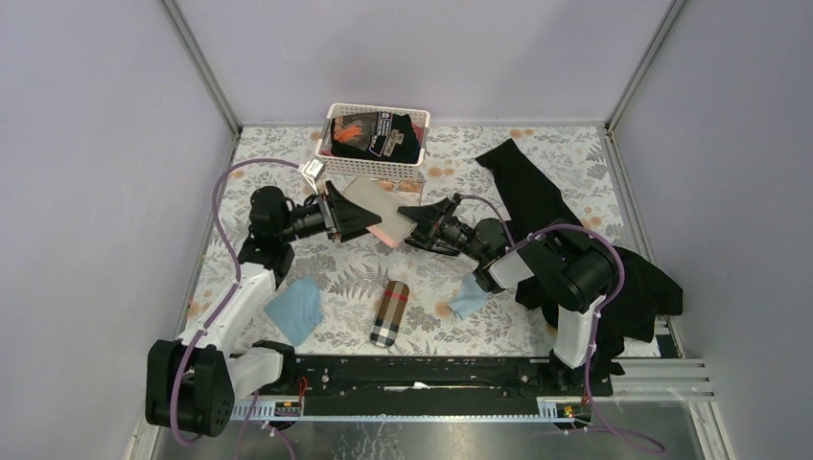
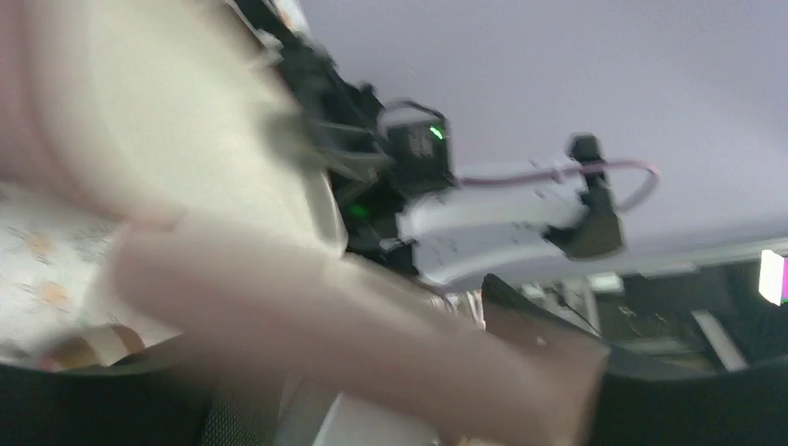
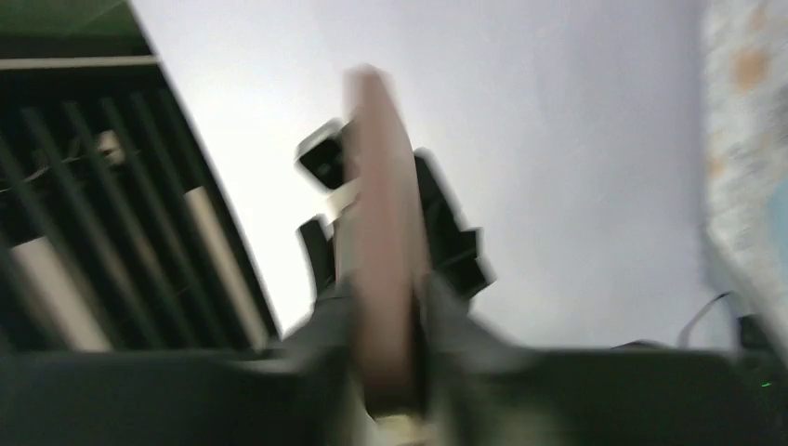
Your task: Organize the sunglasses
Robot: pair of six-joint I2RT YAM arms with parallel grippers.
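A pink case with a cream inside (image 1: 379, 204) is held in the air above the table, spread open between both arms. My left gripper (image 1: 362, 213) has its fingers around the case's left side. In the left wrist view, the blurred pink shell (image 2: 362, 325) fills the gap between its dark fingers. At the opposite edge, my right gripper (image 1: 414, 220) has its fingers on the rim; the right wrist view shows a pink edge (image 3: 383, 223) rising between them. What looks like tinted glasses (image 1: 409, 187) lies behind the case. Dark frames (image 1: 436, 249) show partly below the right gripper.
A plaid case (image 1: 389, 313) lies at the front middle. Behind stands a white basket (image 1: 374, 169) with packaged cloth. Blue cloths (image 1: 295, 310) lie left and right of the plaid case. Black cloth (image 1: 527, 187) covers the right side.
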